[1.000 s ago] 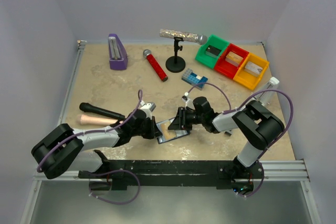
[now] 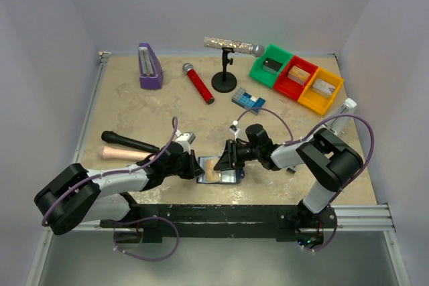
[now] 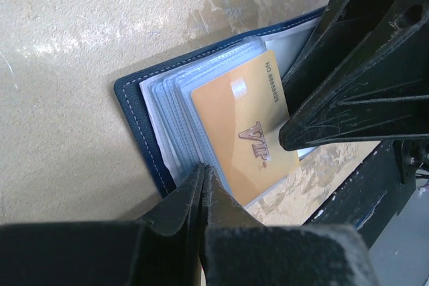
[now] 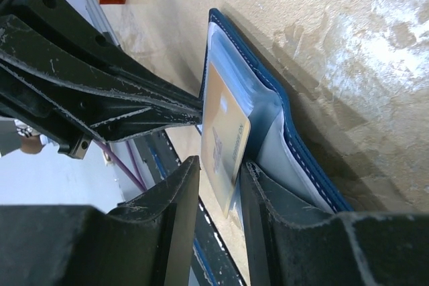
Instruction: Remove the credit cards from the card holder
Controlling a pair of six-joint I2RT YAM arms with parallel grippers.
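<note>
A dark blue card holder (image 2: 239, 174) with clear sleeves (image 3: 175, 108) lies open on the table between my two grippers. In one sleeve sits a gold VIP card, also seen in the right wrist view as the gold card (image 4: 223, 128). My left gripper is shut, its tips against the sleeves' edge on the holder's left side; whether any plastic is pinched there is hard to see. At the card's opposite end, my right gripper stands part open, the card's near edge between its fingers but with gaps showing.
Black and tan rods (image 2: 124, 154) lie beside the left arm. Farther back are a blue block (image 2: 248, 100), a microphone stand (image 2: 224, 82), a red microphone (image 2: 199, 85) and coloured bins (image 2: 293, 75). Bare table lies behind the holder.
The holder has turned from a slant to nearly square with the table's front edge. My left gripper has shifted slightly left and down in the top view; the right arm has barely moved.
</note>
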